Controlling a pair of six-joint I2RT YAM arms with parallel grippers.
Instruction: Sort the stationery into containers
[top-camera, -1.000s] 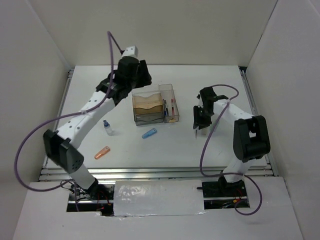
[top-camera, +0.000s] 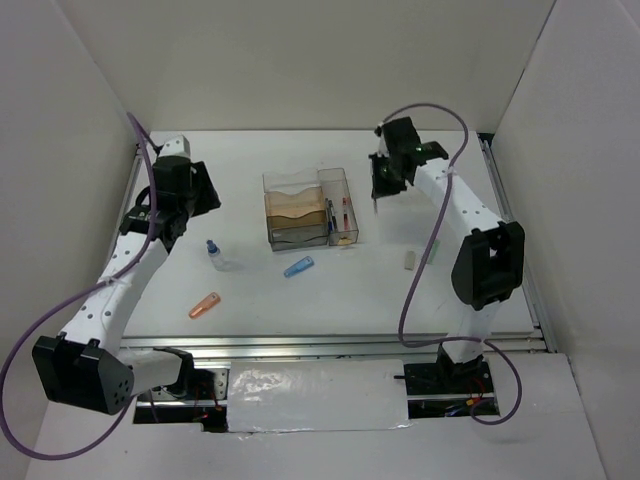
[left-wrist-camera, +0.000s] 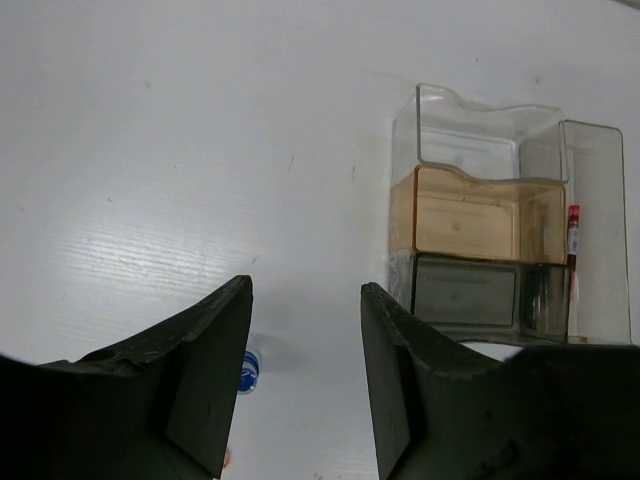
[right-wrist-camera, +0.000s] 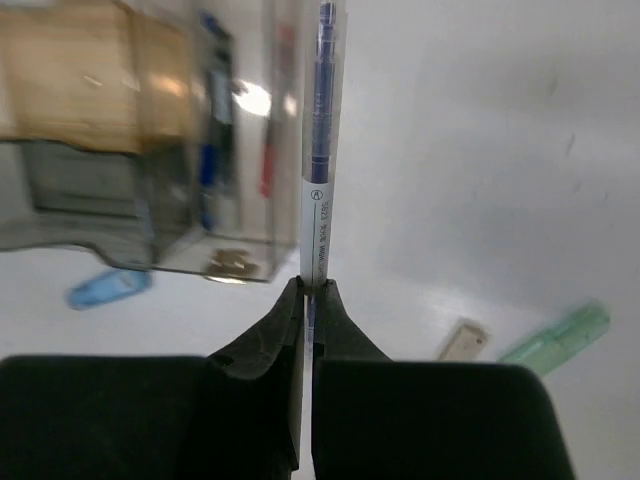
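Observation:
My right gripper is shut on a clear pen with a blue core and white label (right-wrist-camera: 316, 215), lifted off the table just right of the organizer. The clear organizer (top-camera: 307, 240) has three stacked compartments, the middle one amber, and a long tray (top-camera: 344, 212) at its right. A red pen (top-camera: 346, 214) and a dark blue pen (top-camera: 332, 216) lie in that tray. Over the table's left side, my left gripper hangs open and empty. On the table lie a blue marker (top-camera: 298, 267), an orange marker (top-camera: 204, 305), a beige eraser (top-camera: 409, 260) and a green marker (right-wrist-camera: 560, 338).
A small bottle with a blue cap (top-camera: 215, 255) stands below the left gripper. Bare table (top-camera: 340, 310) stretches across the front middle. A metal rail (top-camera: 330, 346) runs along the front edge, with walls on both sides.
My right gripper raised the pen and moved up and away from the eraser. The left arm swung left, away from the organizer, staying open.

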